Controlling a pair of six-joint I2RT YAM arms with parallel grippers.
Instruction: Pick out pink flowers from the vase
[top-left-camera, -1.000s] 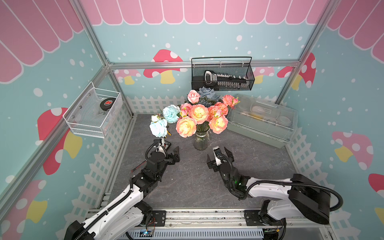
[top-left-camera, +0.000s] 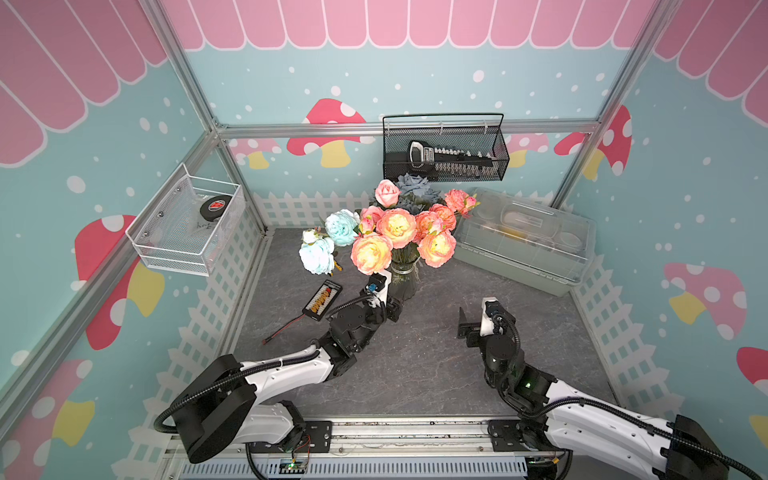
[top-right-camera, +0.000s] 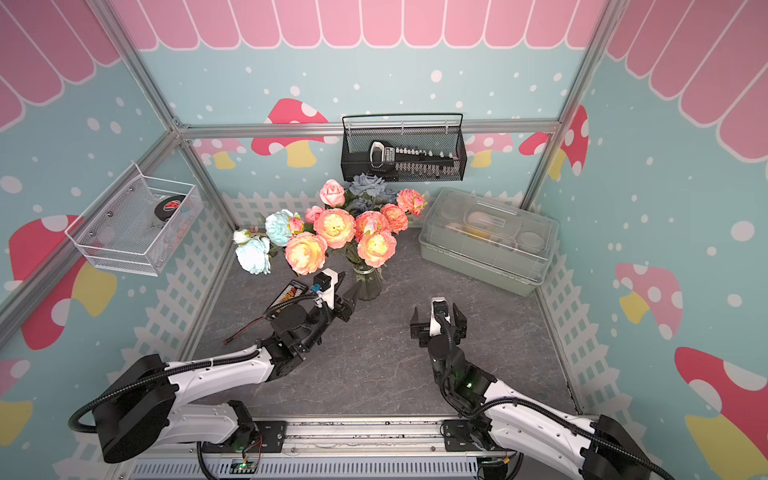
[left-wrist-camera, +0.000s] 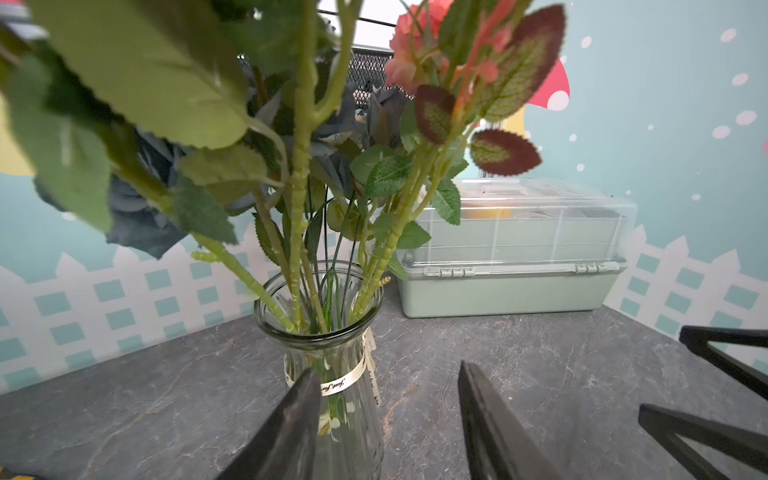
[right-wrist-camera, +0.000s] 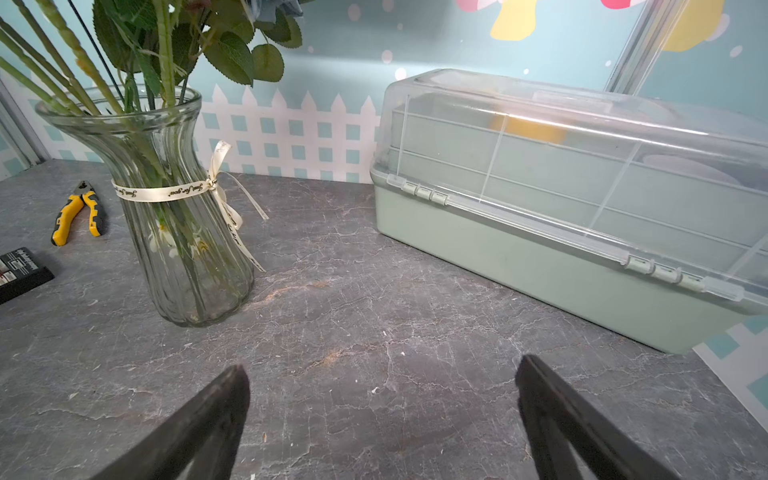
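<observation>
A glass vase (right-wrist-camera: 182, 256) with a ribbon holds a bouquet: pink roses (top-left-camera: 387, 192), coral flowers (top-right-camera: 409, 201), peach ones (top-left-camera: 372, 254), pale blue ones (top-left-camera: 341, 226) and dark grey-blue ones. My left gripper is raised just in front of the vase, its fingers apart with nothing held; in the left wrist view the stems rise above the vase rim ahead of it. My right gripper stands open and empty over the worktop, right of and in front of the vase.
A lidded green box (top-left-camera: 520, 256) sits at the back right. A battery pack (top-left-camera: 322, 300) and yellow pliers (right-wrist-camera: 72, 216) lie left of the vase. A white basket (top-left-camera: 184, 228) and a black basket (top-left-camera: 445, 152) hang on walls. The front worktop is clear.
My left gripper has moved right and up to the front of the vase. My right gripper has moved right, away from the middle. The flowers look unchanged.
</observation>
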